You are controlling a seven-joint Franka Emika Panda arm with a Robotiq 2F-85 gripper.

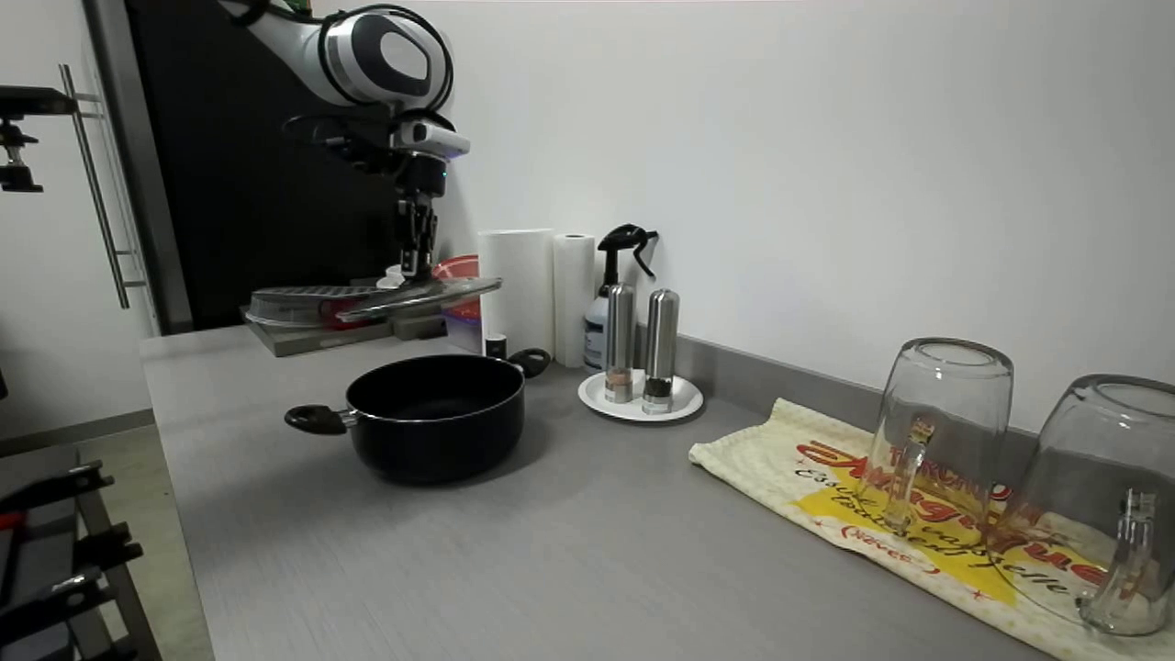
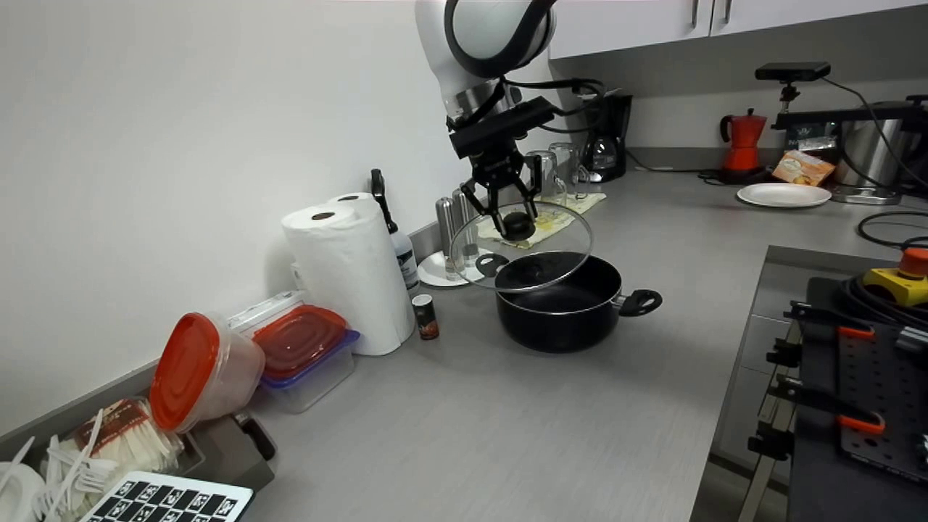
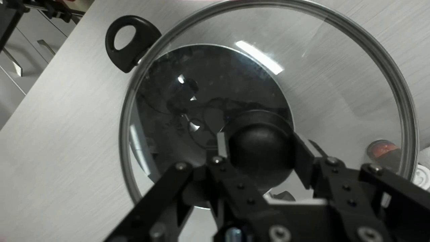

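My gripper is shut on the round black knob (image 3: 260,147) of a clear glass lid (image 2: 483,235). The lid hangs in the air above a black two-handled pot (image 1: 441,441), apart from it and a little tilted. In the wrist view the lid's metal rim (image 3: 406,101) sits off to one side of the pot's opening, and one pot handle (image 3: 132,42) shows outside the lid. Seen through the glass, the pot looks dark and empty. The pot stands upright on the grey counter.
Behind the pot stand paper towel rolls (image 2: 348,270), a small spice jar (image 2: 424,317), a spray bottle (image 1: 596,319) and two grinders on a white plate (image 1: 685,397). Two upturned glass mugs (image 1: 945,408) rest on a cloth. The counter (image 2: 487,435) is clear before the pot.
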